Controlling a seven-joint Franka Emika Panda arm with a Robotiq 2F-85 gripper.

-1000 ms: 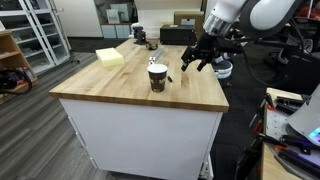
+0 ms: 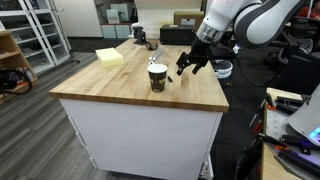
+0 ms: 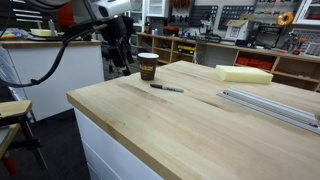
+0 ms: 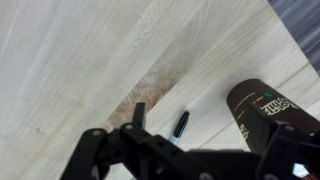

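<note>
A dark paper cup with a pale rim (image 2: pixel 157 70) stands upright near the front edge of the wooden tabletop. Beside it lies a black marker (image 3: pixel 167 89), flat on the wood. My gripper (image 2: pixel 187 72) hangs above the table, to the right of both in the first exterior view. In the wrist view its two fingers stand well apart, and the gripper is open with nothing between them. Below the gap the marker's dark tip (image 4: pixel 181 124) shows, its rear end hidden by the gripper body. One finger partly covers the cup (image 4: pixel 240 96) there.
A pale yellow block (image 3: pixel 243 74) and a long metal rail (image 3: pixel 270 105) lie farther along the table. Bare wood (image 3: pixel 160 125) stretches in front of the marker. The white cabinet (image 2: pixel 145 135) drops away below the table's edge.
Over the last second my gripper has moved slightly left and down in the first exterior view, nearer the marker and cup. Cup and marker have stayed put.
</note>
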